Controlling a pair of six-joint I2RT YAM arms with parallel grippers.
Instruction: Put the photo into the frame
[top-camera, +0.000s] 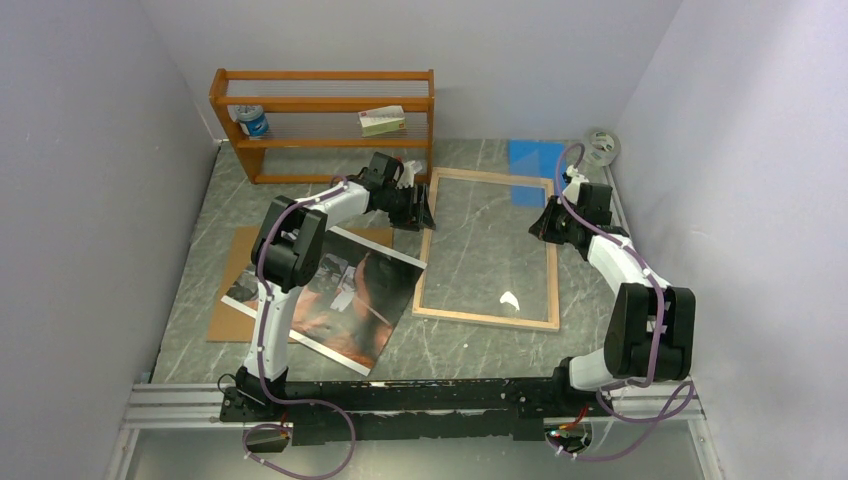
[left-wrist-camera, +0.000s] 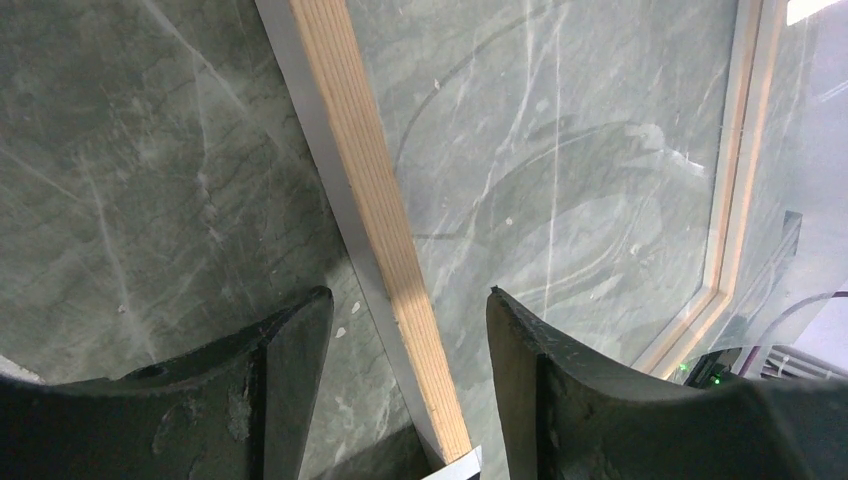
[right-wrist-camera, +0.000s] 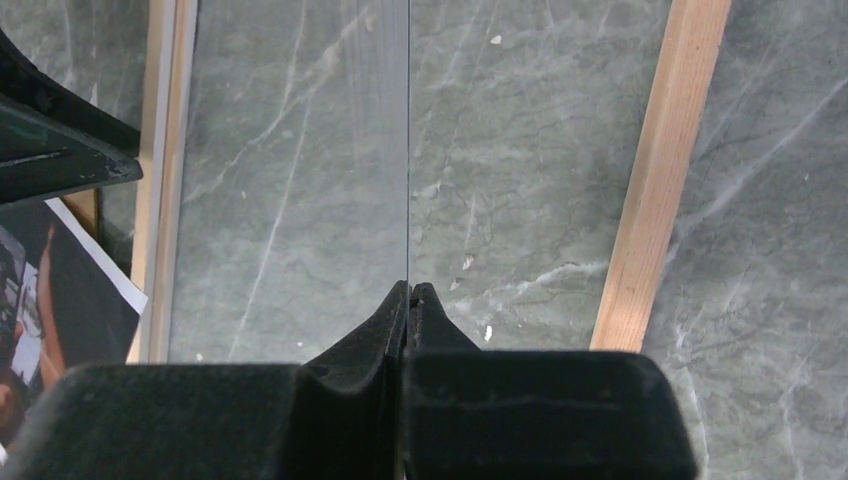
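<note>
The wooden frame (top-camera: 487, 320) lies flat on the grey floor. Left of it rests the photo (top-camera: 370, 300), white-bordered, one corner at the frame's left rail. In the left wrist view, my left gripper is open, its fingers either side of that rail (left-wrist-camera: 375, 190) without visibly gripping it. Over the frame's right side, my right gripper (top-camera: 537, 232) is shut on a clear sheet (right-wrist-camera: 375, 120), seen nearly edge-on in the right wrist view. The sheet (left-wrist-camera: 800, 230) looks tilted in the left wrist view; its full outline is hard to make out.
A brown board (top-camera: 222, 325) lies partly under the photo. Behind stands a wooden rack (top-camera: 330, 104) holding a tub and a box. A blue sheet (top-camera: 527, 152) and a tape roll (top-camera: 601, 148) are at the back right. Bare floor shows in front of the frame.
</note>
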